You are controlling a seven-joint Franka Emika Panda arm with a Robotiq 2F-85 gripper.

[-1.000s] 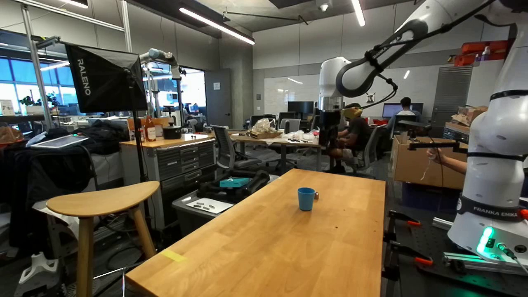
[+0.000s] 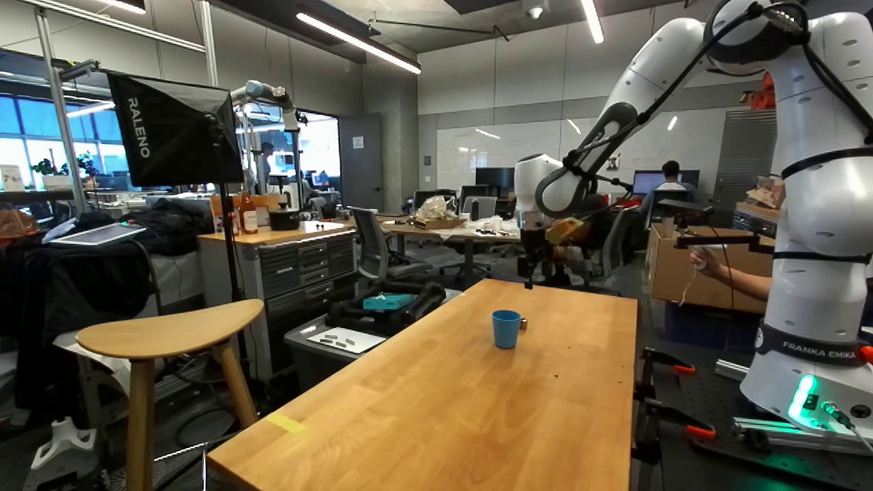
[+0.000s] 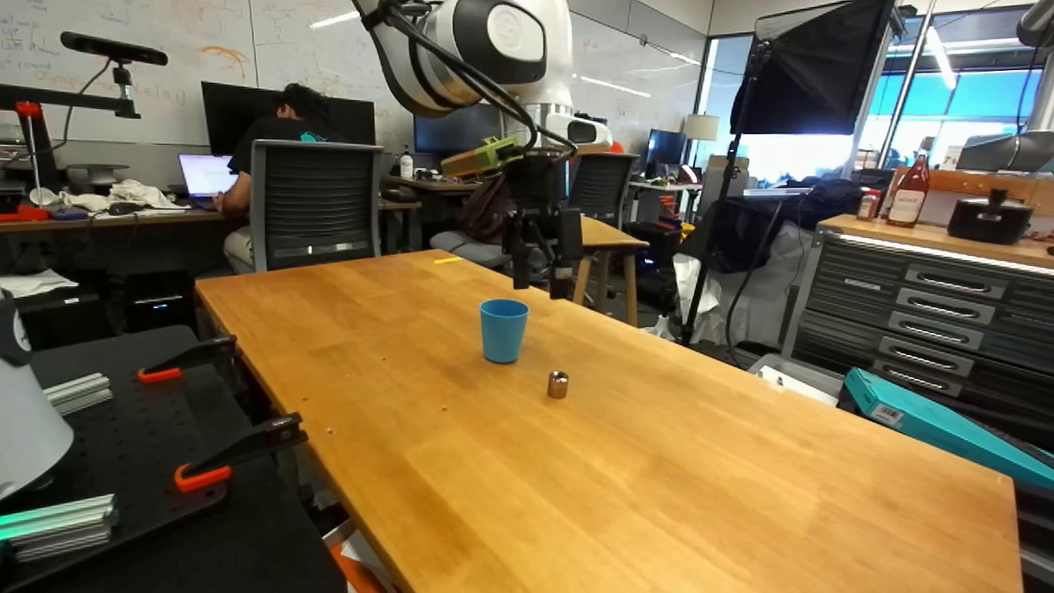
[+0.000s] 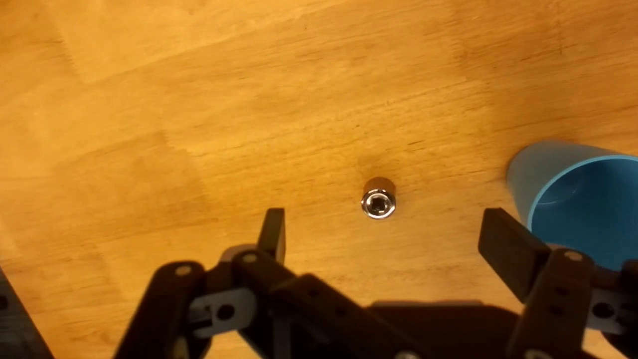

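A blue cup (image 3: 504, 332) stands upright on the wooden table. Close by it, on bare wood, sits a small shiny metal socket (image 3: 558, 385); the cup partly hides the socket (image 2: 524, 324) in exterior view 1. From the wrist I look down on the socket (image 4: 378, 198), which appears between and beyond my spread fingers. The cup (image 4: 541, 173) is at the right edge there, partly covered by the right finger (image 4: 508, 248). My gripper (image 3: 545, 282) is open above the table, apart from both objects, with nothing between its fingertips.
The wooden table (image 2: 458, 409) is otherwise mostly clear, with a strip of yellow tape (image 2: 286, 422) near one end. Clamps (image 3: 237, 450) grip its edge on the robot's side. A wooden stool (image 2: 172, 327) and a grey bin (image 2: 315, 352) stand off the opposite side.
The arm has come down, bringing my gripper lower and slightly left in exterior view 1, nearer the table. The cup and socket have stayed in place.
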